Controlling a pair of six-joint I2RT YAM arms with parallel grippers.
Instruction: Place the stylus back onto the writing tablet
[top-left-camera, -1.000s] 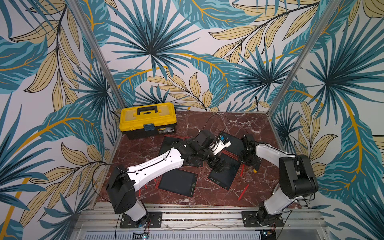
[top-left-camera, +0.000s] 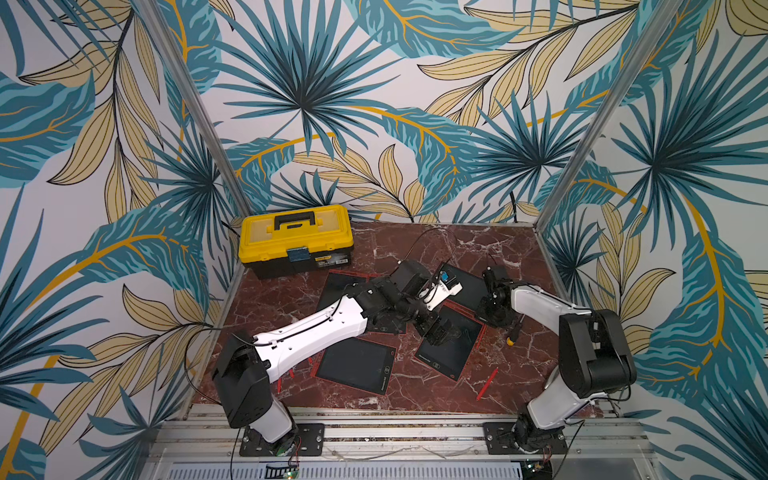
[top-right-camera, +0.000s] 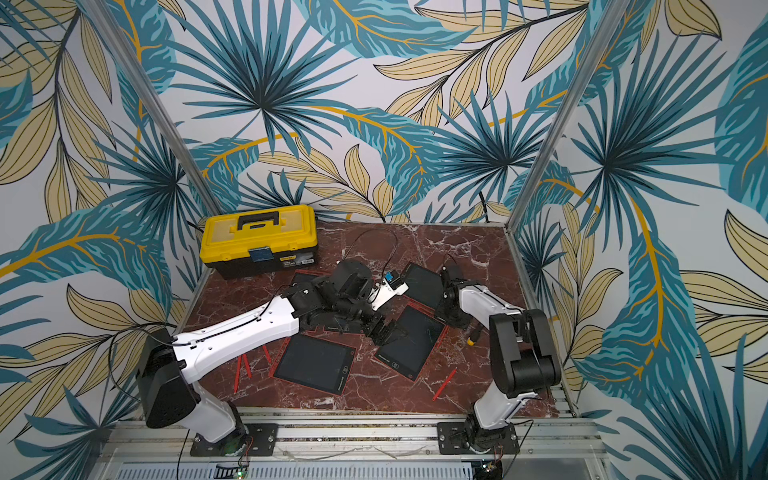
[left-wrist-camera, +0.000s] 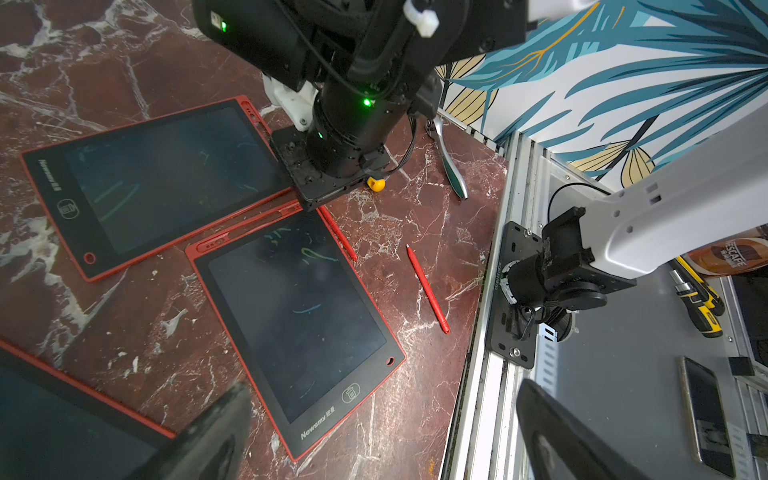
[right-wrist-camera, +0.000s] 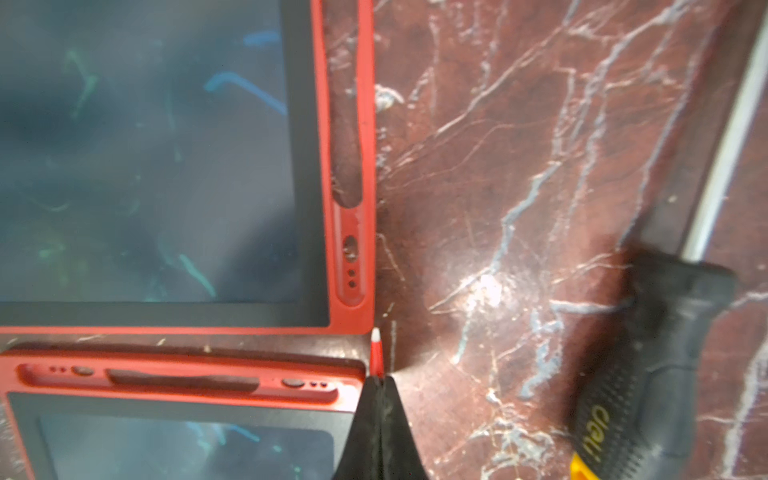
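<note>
Directly above the tablet (top-left-camera: 450, 342) at centre right, my left gripper stands open and empty. My right gripper is shut, pointing down by the corners of this tablet and the back tablet (left-wrist-camera: 172, 172). A red stylus (left-wrist-camera: 338, 233) lies along the tablet's right edge, partly under the right gripper. In the right wrist view its pale tip shows just beyond the shut fingers (right-wrist-camera: 369, 436), which hide the rest; whether they grip it I cannot tell. A second red stylus (left-wrist-camera: 428, 289) lies loose nearer the table's front.
A screwdriver (right-wrist-camera: 652, 352) lies right of my right gripper. Another tablet (top-left-camera: 356, 365) sits left of centre, with several red styluses near its left side. The yellow toolbox (top-left-camera: 296, 234) occupies the back left. Both grippers are close together over the right half.
A second ago a red stylus showed just in front of the right gripper in the top left view; it still shows there, now closer to the tablet's edge. The right gripper has shifted slightly. The left arm looks nearly still.
</note>
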